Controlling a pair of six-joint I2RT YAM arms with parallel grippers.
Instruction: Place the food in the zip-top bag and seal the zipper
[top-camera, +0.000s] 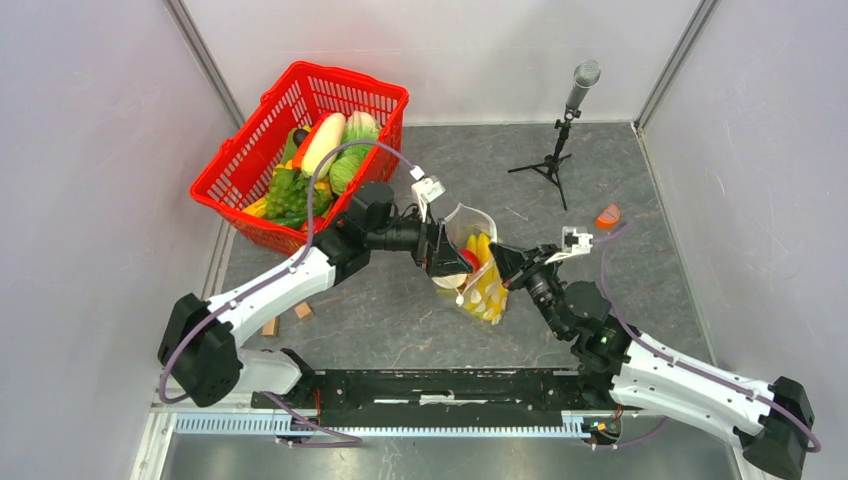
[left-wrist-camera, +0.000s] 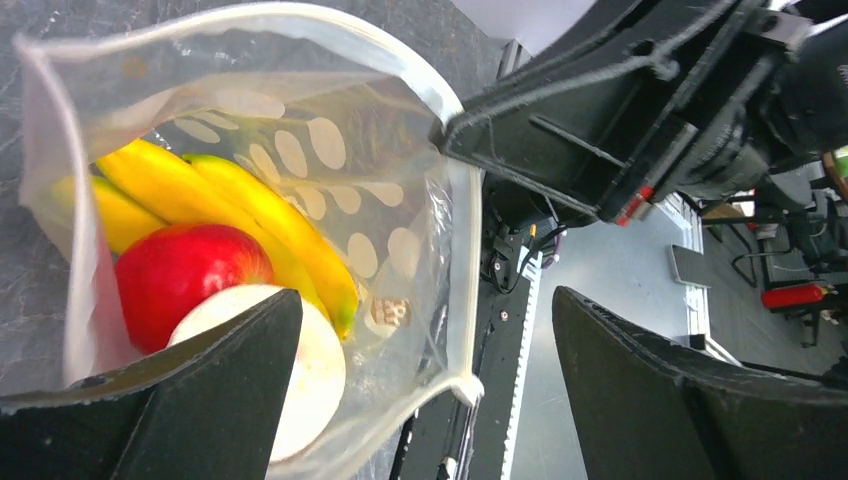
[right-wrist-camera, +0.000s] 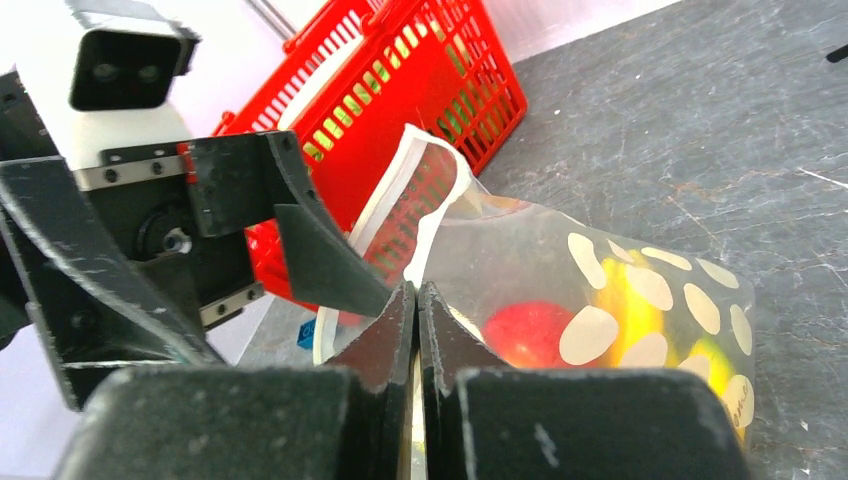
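The clear zip bag (top-camera: 485, 300) with a polka-dot print stands open at the table's middle. Inside it the left wrist view shows bananas (left-wrist-camera: 200, 195), a red apple (left-wrist-camera: 185, 280) and a pale round item (left-wrist-camera: 300, 380). My left gripper (top-camera: 450, 255) is open over the bag's mouth, its fingers either side of it with the food below. My right gripper is shut on the white zipper edge of the bag, near one side of the mouth, close to the left gripper.
The red basket (top-camera: 230, 170) of vegetables stands at the back left. A microphone on a tripod (top-camera: 555, 160) is at the back right, near a small orange piece (top-camera: 608, 217). Wooden blocks (top-camera: 303, 311) lie front left.
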